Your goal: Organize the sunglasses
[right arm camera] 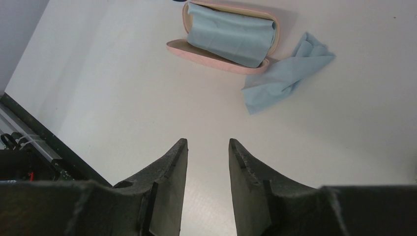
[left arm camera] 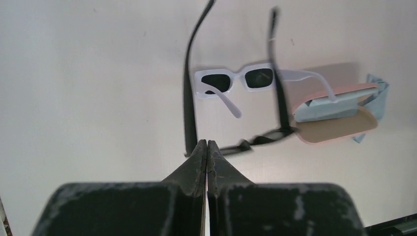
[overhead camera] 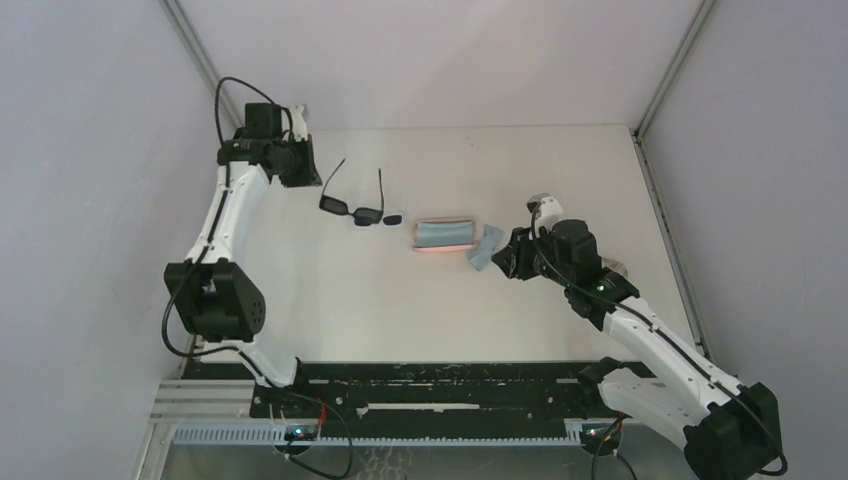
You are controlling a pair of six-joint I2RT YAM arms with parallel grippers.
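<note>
The black sunglasses [left arm camera: 283, 105] look blurred in the left wrist view, their temples pointing to its top and the lens frame seen nearly edge-on. My left gripper is shut, with nothing visible between its fingertips; the near temple passes just left of them. From above, a small gap shows between that gripper [overhead camera: 319, 184] and the black sunglasses [overhead camera: 367, 215]. White-framed sunglasses [left arm camera: 241, 74] rest on the table with temples unfolded. An open pink case [right arm camera: 221, 62] has blue-grey lining or cloth inside. My right gripper stands open and empty, near the case.
A loose blue-grey cloth [right arm camera: 285, 76] lies against the case's right end. Behind the right arm, a partly hidden item [overhead camera: 615, 266] sits on the table. Bare table [overhead camera: 400, 310] spreads across the front and the far right.
</note>
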